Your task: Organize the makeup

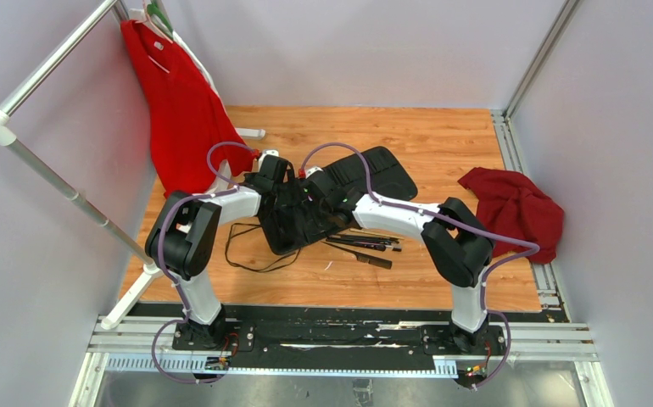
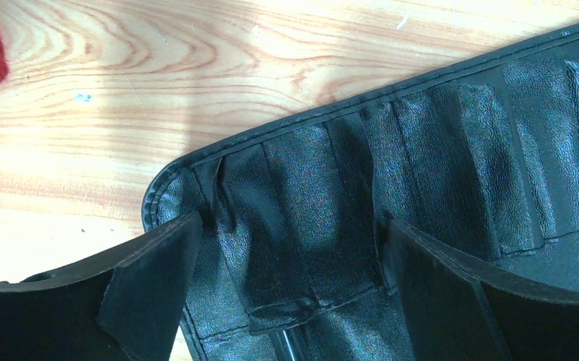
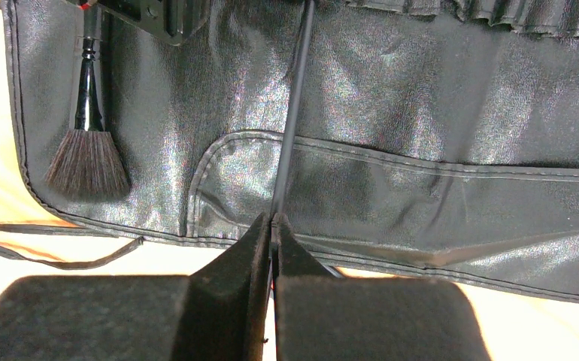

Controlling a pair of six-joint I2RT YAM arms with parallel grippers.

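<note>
The black makeup roll (image 1: 382, 174) lies unrolled across the middle of the table, partly under both arms. My left gripper stands open over its upper pocket row, a finger on each side of a bulging pocket (image 2: 301, 218). A dark handle (image 2: 290, 347) pokes from that pocket's lower edge. Down at the roll's lower edge, my right gripper is shut with a thin black stick (image 3: 292, 120) at its fingertips. The stick's far end reaches the pocket row. A fluffy dark brush (image 3: 87, 162) rests on the roll at the left.
Several brushes (image 1: 365, 243) and a black comb (image 1: 374, 260) lie on the table before the roll. Its tie cord (image 1: 255, 270) loops at the left. A dark red cloth (image 1: 514, 212) sits at the right; red clothing (image 1: 179, 110) hangs at the left.
</note>
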